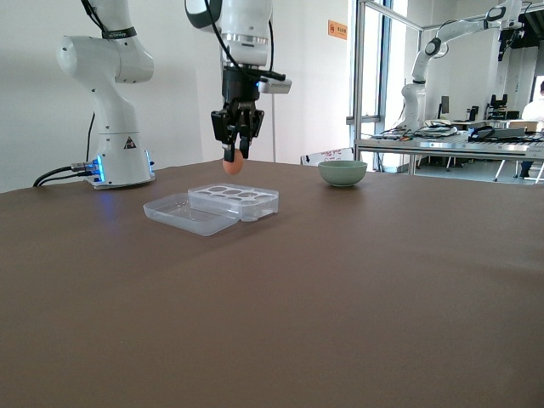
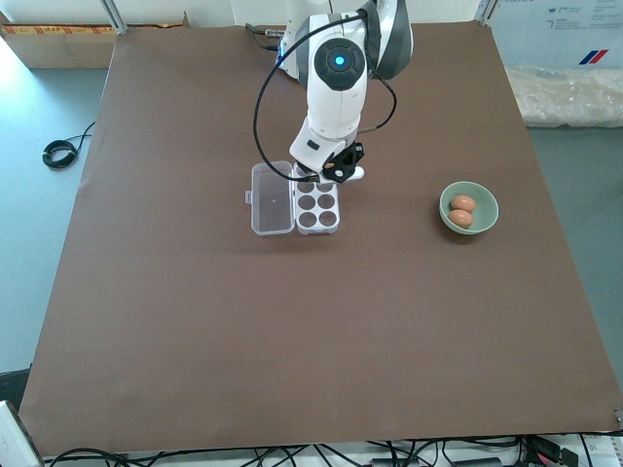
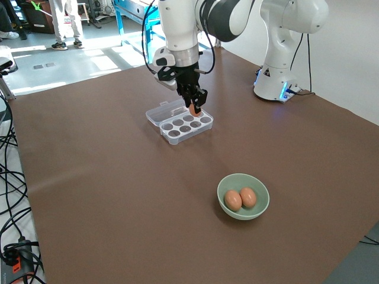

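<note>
My gripper (image 1: 235, 146) is shut on a brown egg (image 1: 233, 166), held above a clear plastic egg box (image 1: 234, 201) with an open lid and round compartments. In the right view the gripper (image 3: 194, 103) and held egg hang over the back of the box (image 3: 183, 129); in the left view they mostly hide behind the arm, above the box (image 2: 317, 216). A pale green bowl (image 3: 225, 207) holds two brown eggs (image 3: 233, 200) and stands apart from the box, also seen in the left view as the bowl (image 2: 485, 216).
The brown table (image 2: 311, 341) is otherwise clear around box and bowl. My own white arm base (image 1: 119, 161) stands at the table's back. Cables lie along the outer edge, off the tabletop.
</note>
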